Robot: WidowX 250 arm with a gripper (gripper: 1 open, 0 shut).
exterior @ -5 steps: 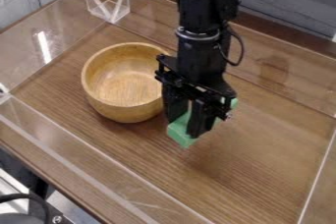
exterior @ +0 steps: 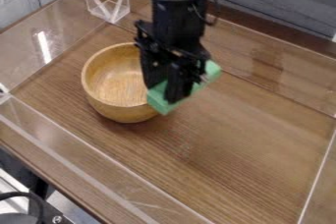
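Observation:
My gripper (exterior: 165, 71) is a dark arm reaching down from the top centre. It is shut on a green object (exterior: 192, 84), held up at the right rim of a tan oval bowl (exterior: 108, 79). The fingertips are blurred.
A clear angular plastic piece (exterior: 108, 2) stands at the upper left of the wooden table. The right side and front of the table are clear. A dark cable lies at the lower left edge.
My gripper has risen with the green object, moving up in the view to beside and partly over the bowl's right side.

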